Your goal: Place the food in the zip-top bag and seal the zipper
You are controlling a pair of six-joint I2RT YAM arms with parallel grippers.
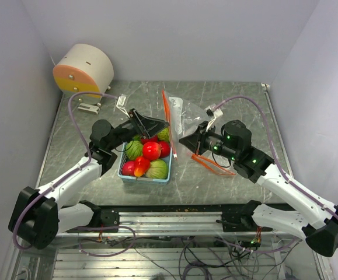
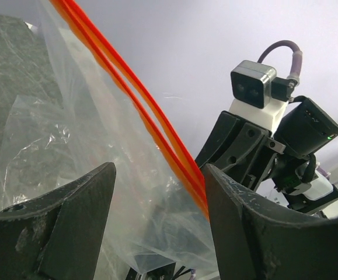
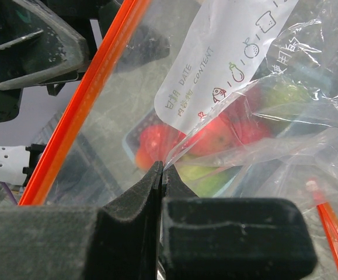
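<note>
A clear zip top bag with an orange zipper strip hangs upright between the two arms. Its thin film is pinched in my right gripper, which is shut on it. My left gripper is part open at the zipper edge; in the left wrist view the orange strip slants across between its fingers, close to the right fingertip. Whether it touches the strip I cannot tell. Red and green food pieces sit in a blue basket below the left gripper, and show blurred through the film in the right wrist view.
Another orange strip lies low on the table under the right gripper. A cream and orange drum-shaped object stands at the back left. Bare table shows at the back right.
</note>
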